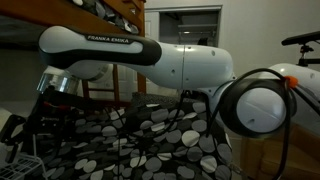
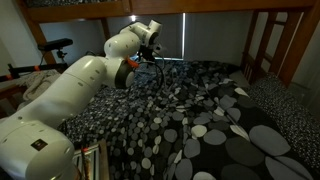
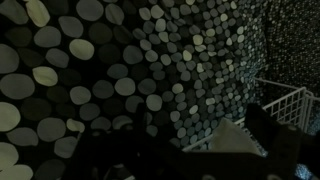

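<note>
At the left of exterior view 1, my gripper [image 1: 12,139] points downward above a white wire basket [image 1: 22,168]. The dark fingers [image 3: 268,128] show dimly in the wrist view and stand apart, so the gripper is open. A pale, whitish item [image 3: 232,137], perhaps cloth, lies at the basket [image 3: 292,104] in that view, partly hidden by the fingers. Whether it touches a finger is hard to tell. In exterior view 2 the hand is small and far off at the upper left.
A dark bedcover with grey and white round spots [image 2: 200,130] fills most of the area and is largely bare. Wooden rails [image 2: 262,35] stand beyond it. A brown chair [image 1: 262,157] is at the right of exterior view 1.
</note>
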